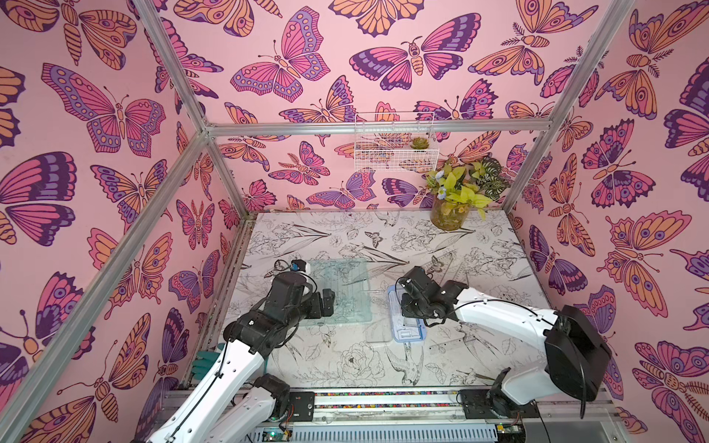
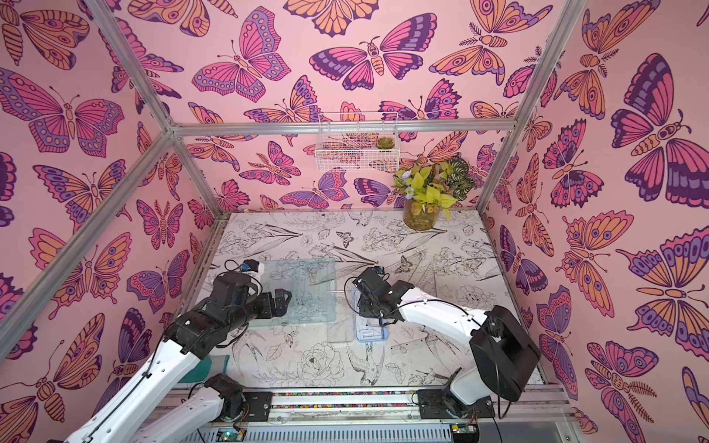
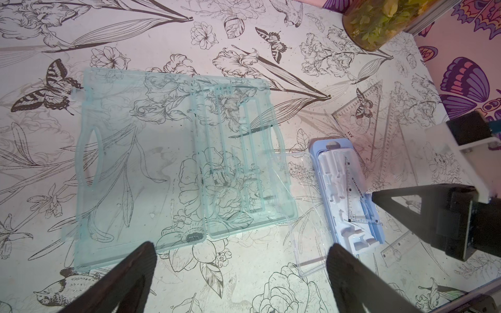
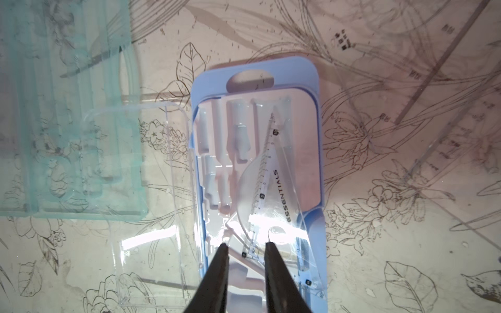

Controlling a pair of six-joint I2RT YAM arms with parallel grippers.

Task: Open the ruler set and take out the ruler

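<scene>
The blue ruler set case (image 4: 308, 78) lies opened on the table, its white moulded tray (image 4: 305, 156) facing up. A clear cover (image 4: 151, 208) lies to its left. In the tray's lower middle is a clear set square with black markings, also visible in the left wrist view. My right gripper is over the case, its fingertips close together with a small gap, at the set square's lower edge. Whether it grips that edge is unclear. My left gripper (image 1: 328, 299) hangs over the teal case, wide open and empty.
A teal translucent case (image 3: 141, 172) lies open-flat left of the blue case. Other clear rulers (image 3: 386, 130) lie right of it, faint against the patterned table. A potted plant (image 1: 450, 214) stands at the back right. The table's front middle is clear.
</scene>
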